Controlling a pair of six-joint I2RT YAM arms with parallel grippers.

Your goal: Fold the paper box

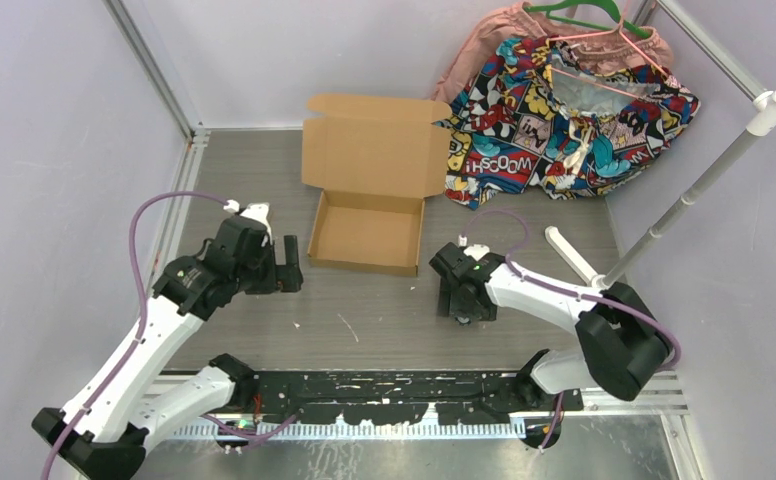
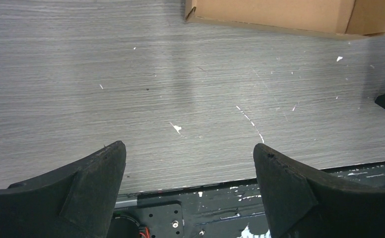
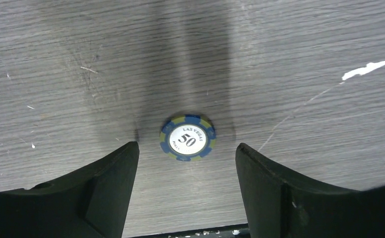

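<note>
The cardboard box (image 1: 364, 230) sits at mid table with its lid (image 1: 374, 150) raised at the back; its front edge shows in the left wrist view (image 2: 275, 17). My left gripper (image 1: 286, 264) is open beside the box's left, empty. My right gripper (image 1: 467, 305) is low at the front right, part open, with a blue-and-white poker chip (image 3: 187, 138) lying on the table between and just beyond its fingertips.
Patterned and pink clothing on hangers (image 1: 564, 130) fills the back right. A white stand (image 1: 684, 200) rises on the right. The bare table (image 1: 354, 320) in front of the box is clear.
</note>
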